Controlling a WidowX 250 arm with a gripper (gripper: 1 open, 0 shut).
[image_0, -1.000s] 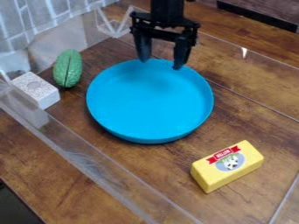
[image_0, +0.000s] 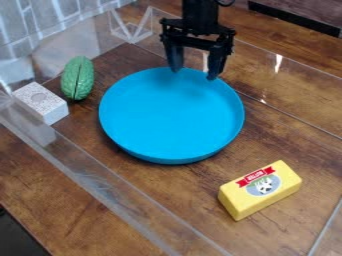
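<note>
My black gripper (image_0: 195, 58) hangs at the top centre of the camera view, open, its two fingers wide apart with nothing seen between them, over the back rim of a round blue plate (image_0: 170, 115). A yellow butter box (image_0: 261, 189) lies at the lower right, apart from the plate.
A green oval object (image_0: 78, 78) and a white block (image_0: 42, 103) lie left of the plate, by a transparent wall along the left side. The wooden table (image_0: 287, 120) is clear at the right and at the lower left.
My gripper has moved a little to the right, along the back rim of the plate. The plate and other objects have not visibly moved.
</note>
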